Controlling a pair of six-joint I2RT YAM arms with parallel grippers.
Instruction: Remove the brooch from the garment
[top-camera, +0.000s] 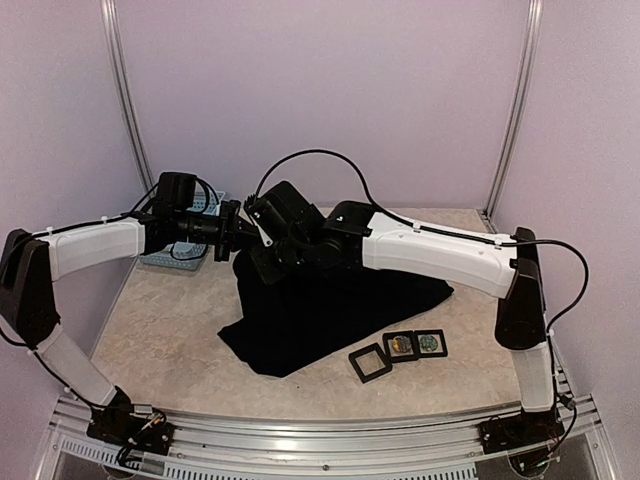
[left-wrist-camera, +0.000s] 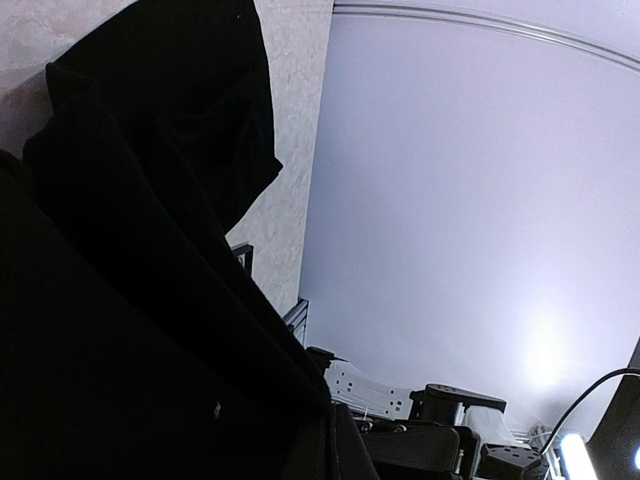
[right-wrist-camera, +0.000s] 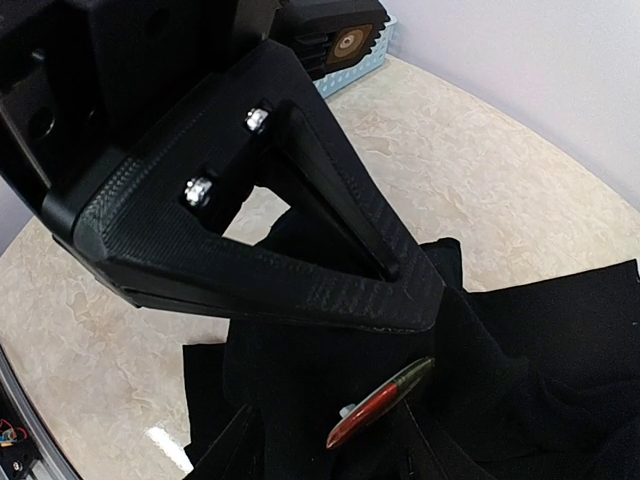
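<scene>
The garment (top-camera: 320, 320) is black, spread on the table with part lifted toward my grippers. My left gripper (top-camera: 252, 236) is shut on a raised fold, and the cloth drapes from its fingers (right-wrist-camera: 425, 305). The brooch (right-wrist-camera: 385, 402), red and green, shows edge-on against the cloth just below those fingertips in the right wrist view. My right gripper stands part open at the bottom edge of that view, its dark fingers (right-wrist-camera: 235, 450) either side of the brooch's lower end. Whether they touch it cannot be told. From above, the right arm hides the brooch.
Three small black frames (top-camera: 401, 346) lie on the table in front of the garment, two with round items inside. A light blue basket (top-camera: 175, 255) stands at the back left, behind the left arm. Both grippers are very close together. The front left tabletop is clear.
</scene>
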